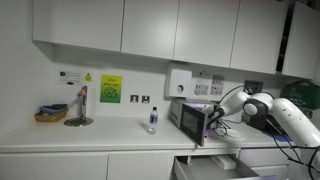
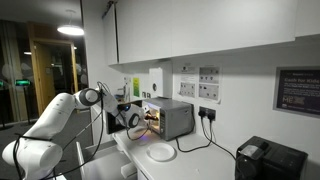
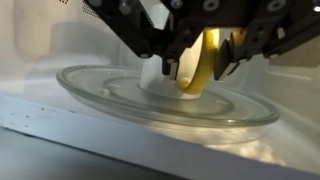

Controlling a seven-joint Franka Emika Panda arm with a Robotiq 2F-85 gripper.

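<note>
In the wrist view a white mug (image 3: 157, 82) with a yellow handle (image 3: 204, 65) stands on the microwave's glass turntable (image 3: 110, 92). My gripper is over it, its fingers standing apart on either side of the yellow handle. A gap shows on the left of the handle; whether the right finger touches it I cannot tell. The gripper's metal parts cover the top of the mug. Seen from outside, the microwave (image 2: 178, 118) has its door (image 1: 193, 122) swung open, and my arm (image 1: 236, 99) reaches in at its front.
A white plate (image 2: 160, 152) lies on the counter before the microwave. A black appliance (image 2: 270, 159) stands farther along. A bottle (image 1: 153, 121) is left of the microwave, and an open drawer (image 1: 215, 168) juts out below the counter.
</note>
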